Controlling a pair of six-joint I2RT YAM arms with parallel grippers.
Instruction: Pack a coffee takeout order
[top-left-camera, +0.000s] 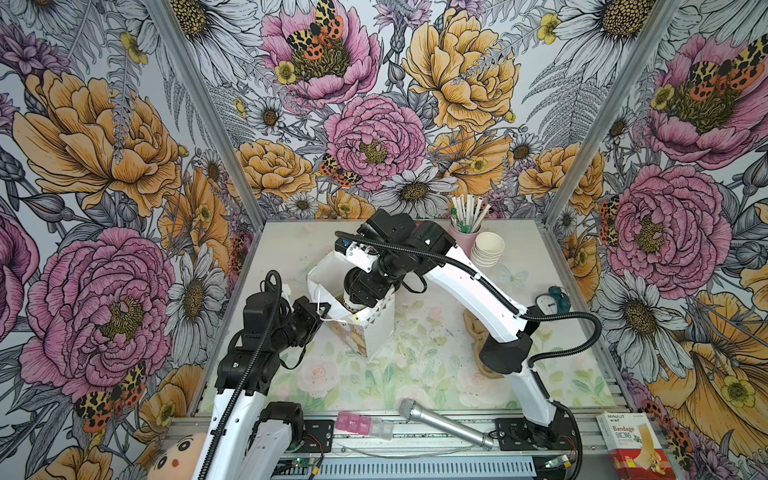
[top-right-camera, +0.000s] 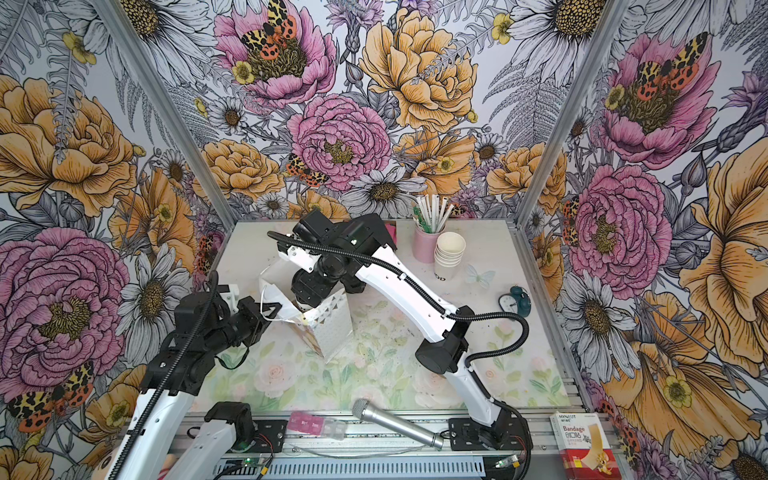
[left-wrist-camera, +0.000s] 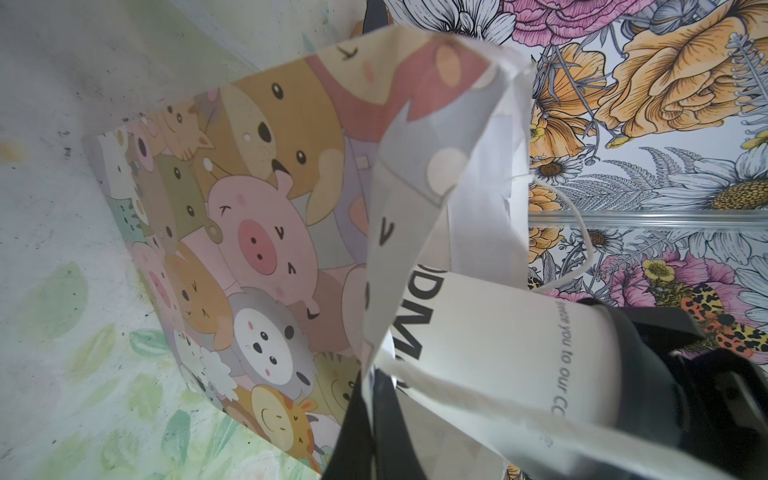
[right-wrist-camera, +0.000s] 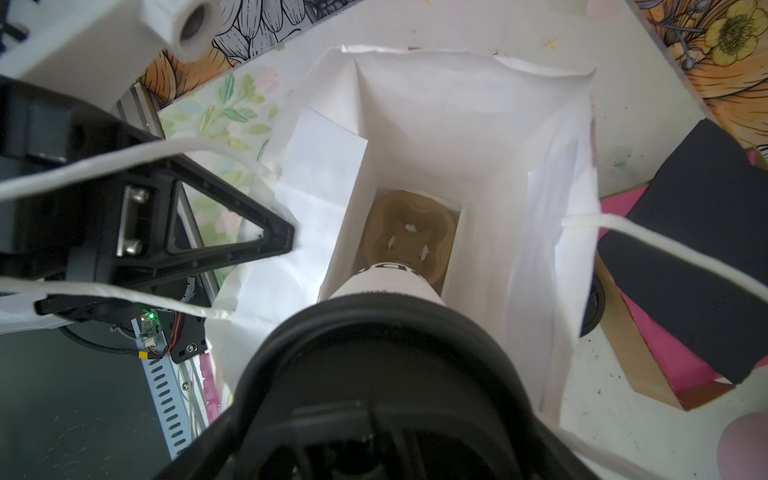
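The animal-print paper bag (left-wrist-camera: 264, 240) stands open on the left half of the table. My left gripper is shut on its rim, with the thin paper between the fingertips. A white cup (left-wrist-camera: 504, 352) with a black lid (right-wrist-camera: 392, 344) is upright in the bag's mouth, its lower part inside and its lid above the rim. My right gripper (top-left-camera: 361, 286) is at that lid, a finger on either side; the lid hides their grip. Below the cup, a brown cup carrier (right-wrist-camera: 412, 232) lies on the bag's floor.
A second brown carrier (top-left-camera: 478, 340) lies partly behind the right arm. Stacked white cups (top-left-camera: 488, 246) and a pink holder of straws (top-right-camera: 425, 244) stand at the back right. A black-and-pink box (right-wrist-camera: 688, 256) sits behind the bag. A silver microphone and a small pink item lie at the front middle.
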